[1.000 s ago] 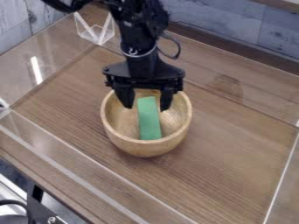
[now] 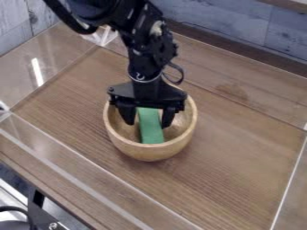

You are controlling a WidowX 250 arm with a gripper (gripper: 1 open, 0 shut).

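The black gripper (image 2: 147,101) hangs low over a round beige bowl (image 2: 180,142), its two fingers spread apart on either side near the bowl's top. A green oblong object (image 2: 151,130) lies lengthwise inside the bowl, between and below the fingers, its far end partly hidden by the gripper. Whether the fingertips touch it is not clear.
The bowl stands on a wooden table (image 2: 240,180) with free room left and right. A grey-blue plank wall (image 2: 252,31) runs along the back. Dark cables (image 2: 18,214) show at the lower left corner.
The gripper has moved slightly down over the bowl. The bowl and green object are nearly unmoved.
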